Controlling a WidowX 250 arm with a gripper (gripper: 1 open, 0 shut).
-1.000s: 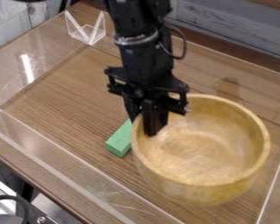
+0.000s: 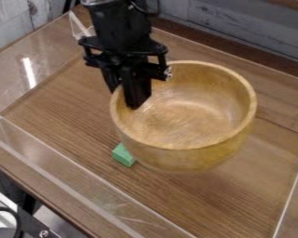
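A large light wooden bowl (image 2: 186, 130) hangs tilted in the middle of the view, held at its upper left rim by my black gripper (image 2: 129, 79). The fingertips are partly hidden by the bowl, so how far they are closed is unclear. A small green block (image 2: 124, 154) lies on the wooden surface just left of and below the bowl.
The wooden table (image 2: 64, 130) is mostly bare on the left and at the bottom. Pale walls or edges border it at the top left and top right, and a dark cable lies at the lower left.
My gripper and the bowl have moved up and to the left, away from the front right. The green block stays in place.
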